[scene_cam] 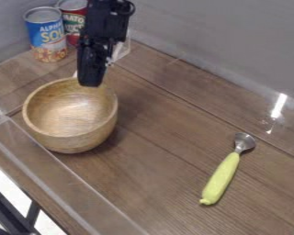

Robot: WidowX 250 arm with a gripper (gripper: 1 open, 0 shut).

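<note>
My black gripper (91, 75) hangs just above the back rim of a wooden bowl (69, 119), shut, with nothing seen between its fingers. The bowl sits upright on the wooden table at the left and looks empty. A utensil with a yellow-green handle (220, 176) and a metal head lies at the right front of the table.
Two cans stand at the back left: a blue one (47, 37) and a red one (73, 16), partly behind my arm. A pale wall backs the table. The middle and right of the table (175, 128) are mostly clear.
</note>
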